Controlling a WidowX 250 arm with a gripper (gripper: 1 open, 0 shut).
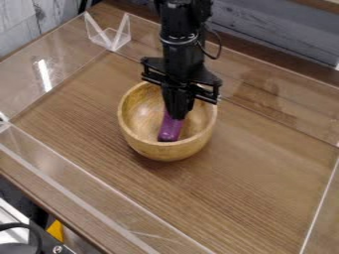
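A wooden bowl (pixel 138 124) sits on the wooden table in the middle of the view. A long purple object (pixel 169 129) lies inside it. The black gripper (pixel 177 101) hangs over the back part of the bowl, at the upper end of the purple object. Its fingertips are dark and partly overlapping, so whether anything is between them cannot be made out.
The table (pixel 252 189) is clear to the right and in front of the bowl. Clear plastic pieces (pixel 109 30) stand at the back left. A wall runs along the back, and cables lie at the lower left beyond the table edge.
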